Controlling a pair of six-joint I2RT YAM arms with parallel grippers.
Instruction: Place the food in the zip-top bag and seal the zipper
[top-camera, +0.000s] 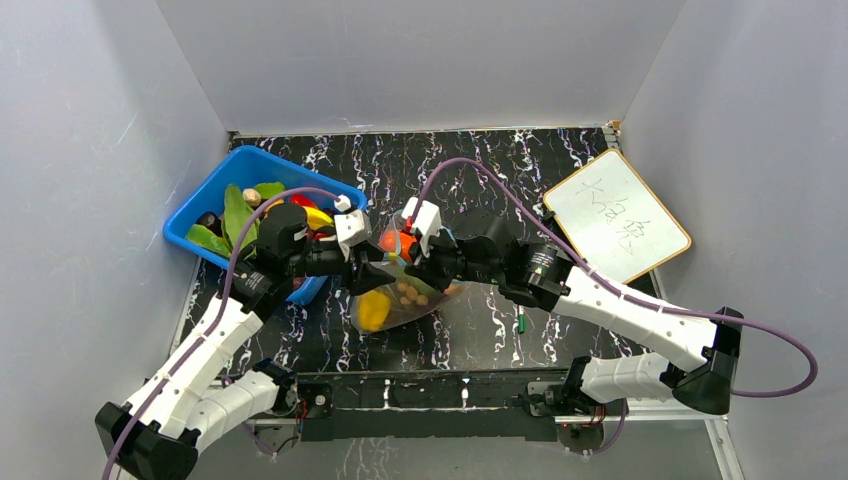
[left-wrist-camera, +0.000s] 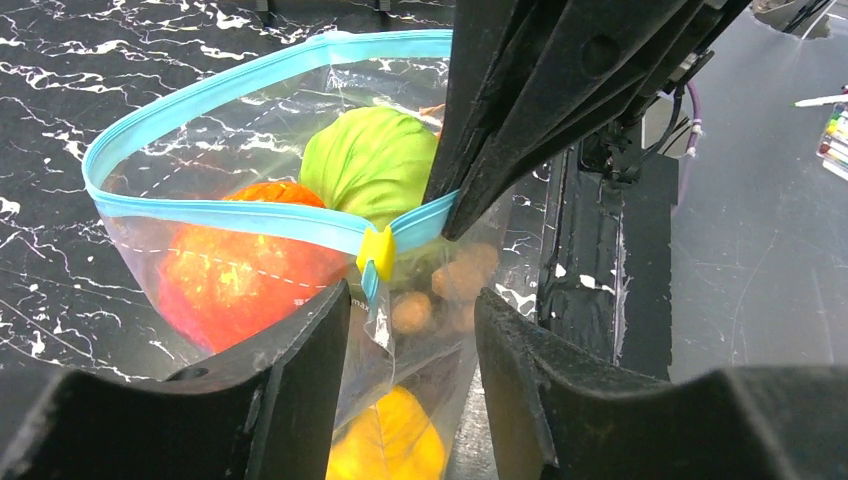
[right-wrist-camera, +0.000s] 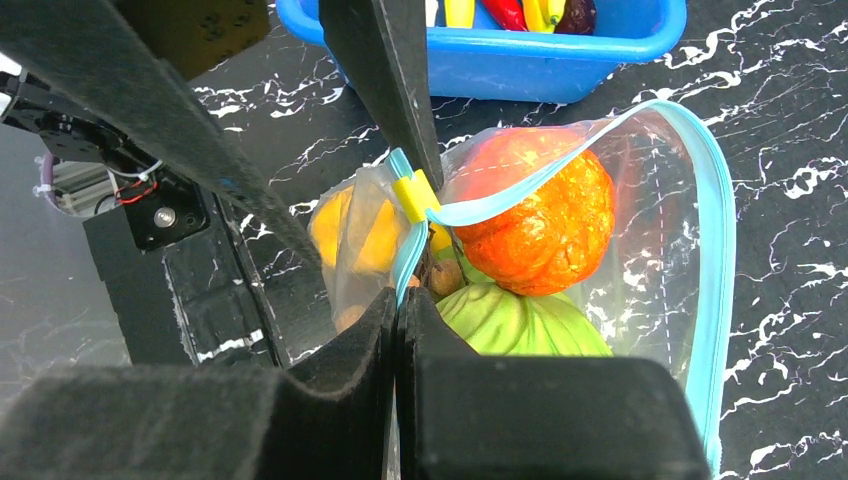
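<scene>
A clear zip bag with blue zipper rim (left-wrist-camera: 200, 210) holds an orange pumpkin (right-wrist-camera: 530, 210), a green cabbage (left-wrist-camera: 365, 160), a yellow pepper (left-wrist-camera: 385, 440) and several brown balls (left-wrist-camera: 410, 312). The rim loops open; a yellow slider (left-wrist-camera: 376, 253) sits on it. My left gripper stands open around the zone just below the slider, with its fingertips near the bag's front. My right gripper is shut on the zipper rim beside the slider.
A blue crate (top-camera: 190, 215) of toy produce sits at the left. A whiteboard (top-camera: 615, 215) lies at the right, with a green marker (top-camera: 520, 320) on the table. The back middle of the table is clear.
</scene>
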